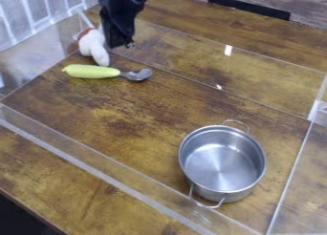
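My black gripper (118, 38) is up at the top left, above and beside a white object (94, 49) that looks like a plush toy. Its fingertips are small and dark, and nothing clearly shows between them; it appears shut. Just in front lies a spoon or ladle with a pale yellow-green handle (90, 73) and a metal head (137, 74), flat on the wooden table (128, 129).
A steel pot (221, 162) with two loop handles stands at the front right. Clear low walls (50, 136) border the work area. The middle of the table is free.
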